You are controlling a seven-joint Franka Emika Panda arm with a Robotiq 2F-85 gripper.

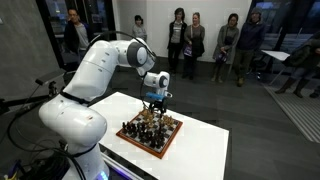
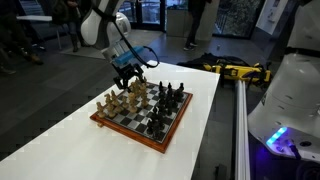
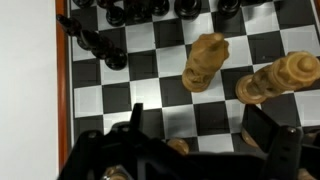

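A wooden-edged chessboard lies on the white table with light and dark pieces standing on it. My gripper points down over the light-piece side, its fingers wide apart. In the wrist view one light piece stands ahead of the fingers, and another light piece stands ahead and to the right. The top of a small tan piece shows between the fingers, apart from both; its lower part is hidden. Dark pieces stand farther off. In exterior view 1 the gripper hangs low at the board's far side.
Bare white table lies right of the board in exterior view 1. Tall pieces crowd the board close around the gripper. Several people stand along the back wall, away from the table.
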